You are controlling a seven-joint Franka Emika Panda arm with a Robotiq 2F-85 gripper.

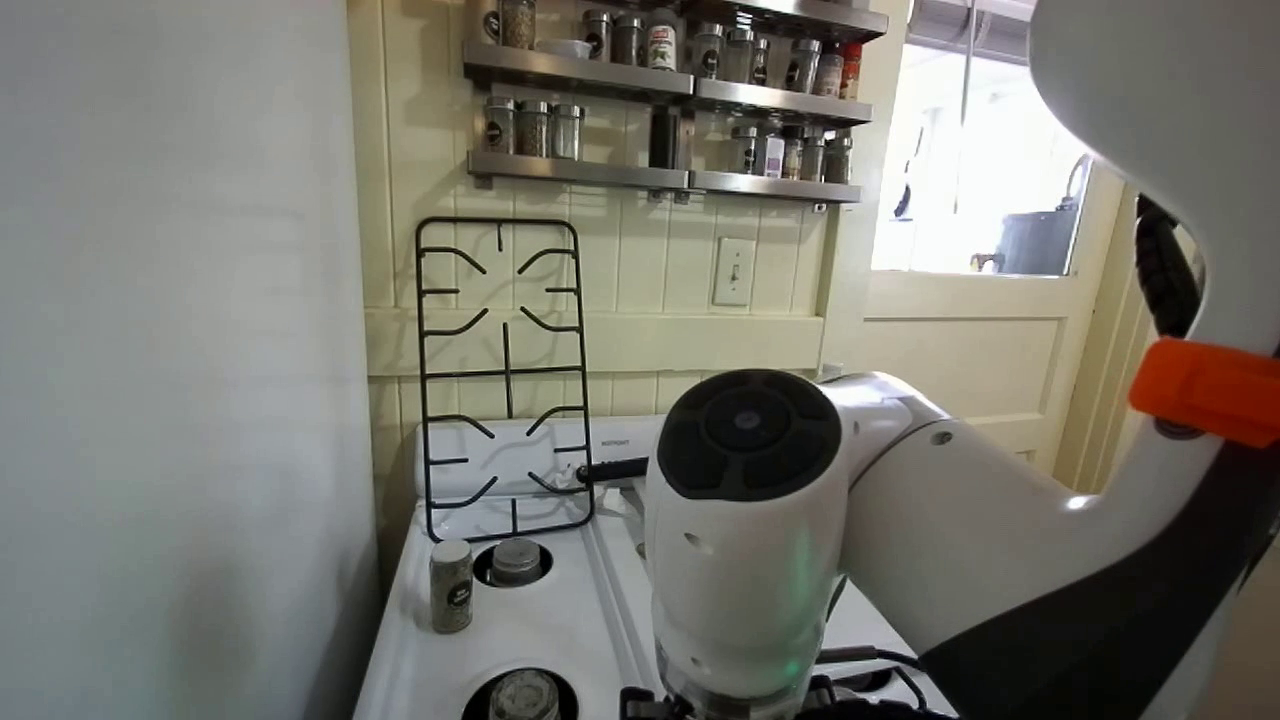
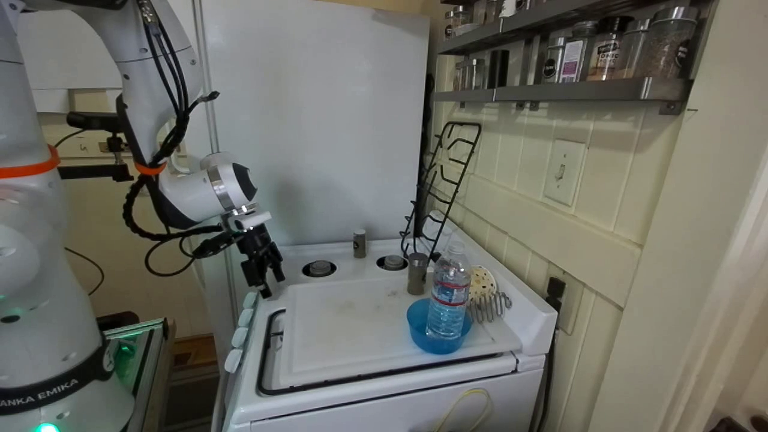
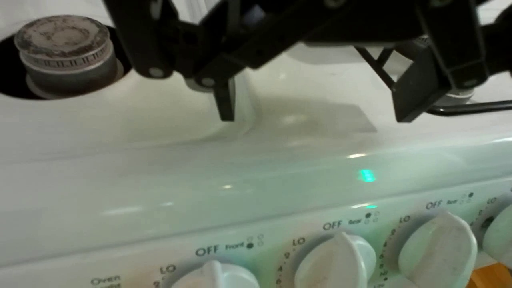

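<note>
In the wrist view my gripper is open, its two black fingers wide apart with only bare white stovetop behind the gap. The second exterior view has the gripper over the stove's front edge, close above the row of control knobs. Three of those knobs, such as the middle knob, show large along the bottom of the wrist view, below the fingertips and apart from them. In the first exterior view the arm hides the fingers.
A spice jar stands by the rear burner. Against the back wall leans a black grate. A blue bowl with a water bottle and another jar occupy the far side. The white cover is largely clear.
</note>
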